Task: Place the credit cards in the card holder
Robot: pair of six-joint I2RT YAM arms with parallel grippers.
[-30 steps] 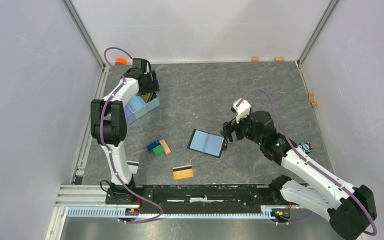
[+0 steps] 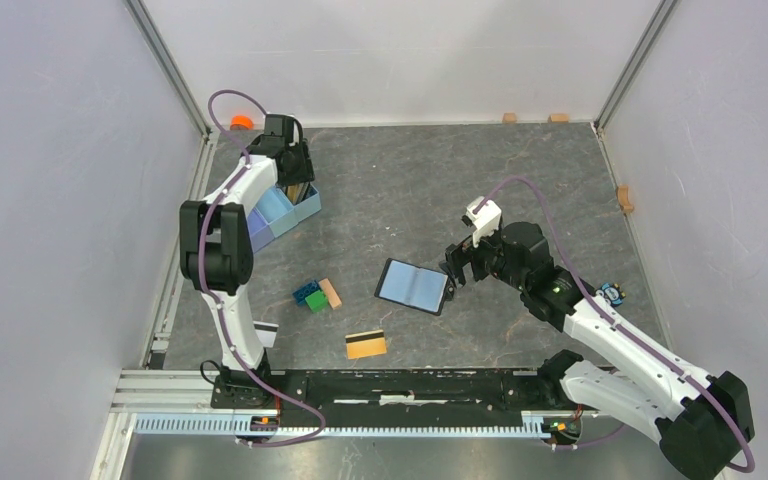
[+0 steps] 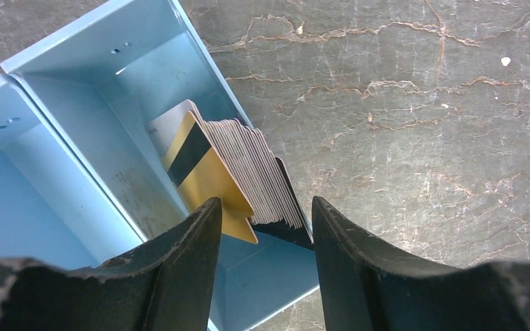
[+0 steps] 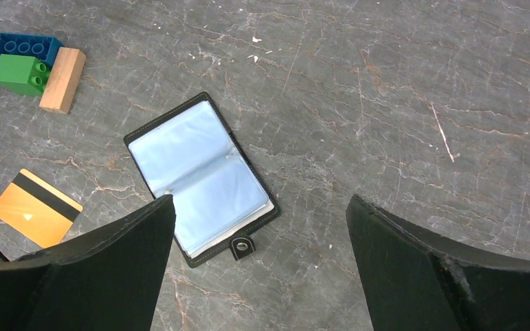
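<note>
In the left wrist view a row of white-edged cards (image 3: 248, 165) leans in one compartment of a light blue box (image 3: 241, 103), a gold card (image 3: 210, 172) with a black stripe at one end and a dark card (image 3: 290, 233) at the other. My left gripper is part open over them, its fingertips on either side of the row; whether they touch it is unclear. The card holder (image 4: 200, 162), black-edged with clear sleeves, lies spread flat on the table. Close to its right end, my right gripper (image 2: 457, 264) hangs open and empty.
Another gold card (image 2: 366, 344) lies near the front edge, and a white card (image 2: 267, 334) is partly behind the left arm. Blue and green bricks (image 4: 21, 74) and a wooden block (image 4: 63, 81) sit left of the holder. The table's back middle is clear.
The left gripper's fingers have drawn closer together over the box, and the box has shifted very slightly to the right. My right arm and the card holder have stayed still.
</note>
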